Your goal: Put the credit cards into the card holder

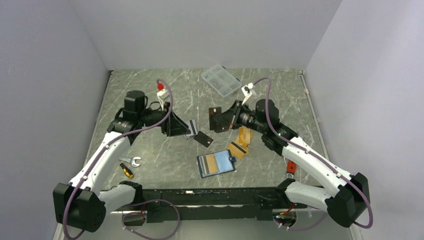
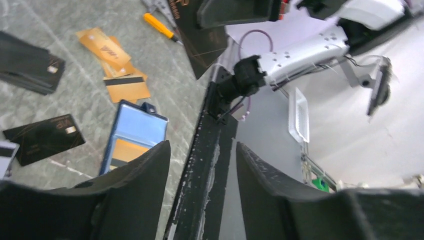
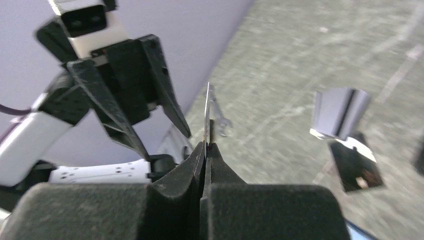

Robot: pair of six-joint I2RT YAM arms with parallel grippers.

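In the top view, my right gripper (image 1: 222, 120) is shut on a black card (image 1: 215, 112) held above the table. That held card (image 3: 207, 117) shows nearly edge-on in the right wrist view. My left gripper stands open to the left of it, nothing between its fingers. Near the front lies the open card holder (image 1: 225, 157), blue inside, with a gold card in its left part. Another black card (image 1: 203, 139) and some silver cards (image 3: 332, 112) rest on the table. Gold cards (image 1: 238, 149) lie right of the holder, and a dark stack (image 2: 30, 62) lies nearby.
A clear plastic box (image 1: 221, 81) stands at the back. At the left front are a wrench (image 1: 131, 161) and a yellow-black screwdriver (image 1: 126, 170); a red tool (image 1: 291, 168) lies at the right front. The table's left rear is clear.
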